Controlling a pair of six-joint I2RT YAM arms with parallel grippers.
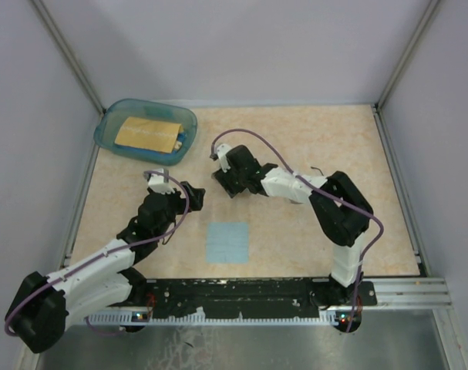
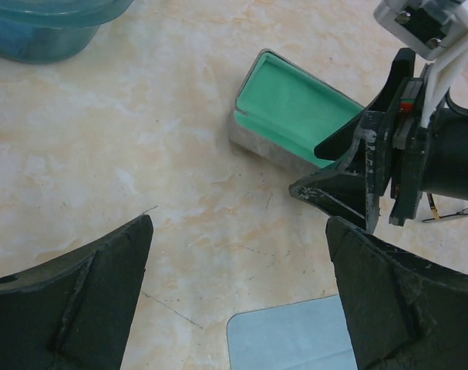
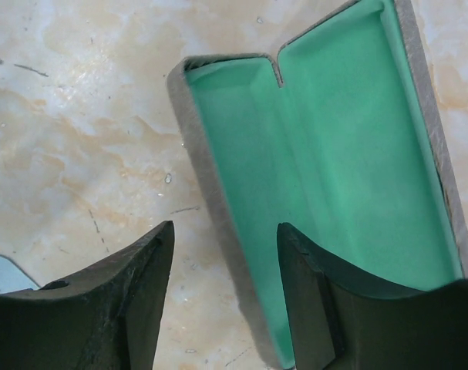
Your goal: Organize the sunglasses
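A grey box with green lining lies open on the table; in the right wrist view its lining point(image 3: 357, 131) fills the right half. My right gripper point(image 1: 230, 181) hangs over it, largely hiding it from above, fingers parted with one either side of the near wall point(image 3: 218, 193); whether it touches cannot be told. My left gripper point(image 1: 193, 196) stands open left of the box, nothing between its fingers. Thin metal frames, perhaps the sunglasses point(image 2: 449, 214), show behind the right gripper in the left wrist view, mostly hidden.
A teal bin point(image 1: 110, 131) with a yellow cloth point(image 1: 145, 132) sits at the back left. A light blue cloth point(image 1: 227, 243) lies at the front centre. The back right of the table is clear.
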